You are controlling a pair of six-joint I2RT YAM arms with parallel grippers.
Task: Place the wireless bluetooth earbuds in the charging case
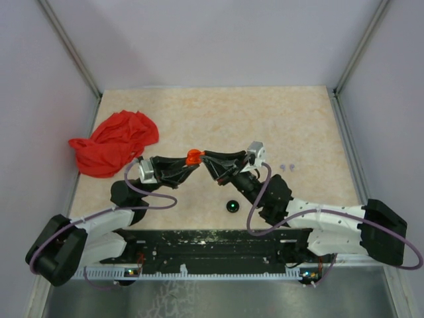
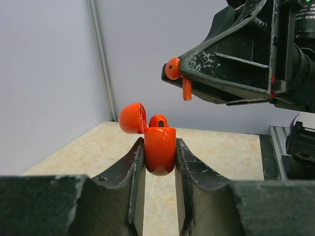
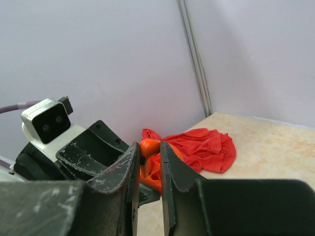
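An orange charging case (image 2: 160,151) is clamped between the fingertips of my left gripper, its lid (image 2: 132,118) swung open to the left. A rounded orange piece (image 2: 158,120) shows at the top of the case; it may be an earbud seated inside. Above and to the right in the left wrist view, my right gripper (image 1: 202,155) is shut on an orange earbud (image 2: 173,69), whose stem (image 2: 187,89) points down. That earbud is apart from the case. In the right wrist view the held earbud (image 3: 150,146) overlaps the case behind it.
A crumpled red cloth (image 1: 116,143) lies at the back left of the table. A small black round object (image 1: 232,206) rests below the right arm, and two small pale items (image 1: 287,167) lie to the right. The back right of the table (image 1: 218,116) is bare.
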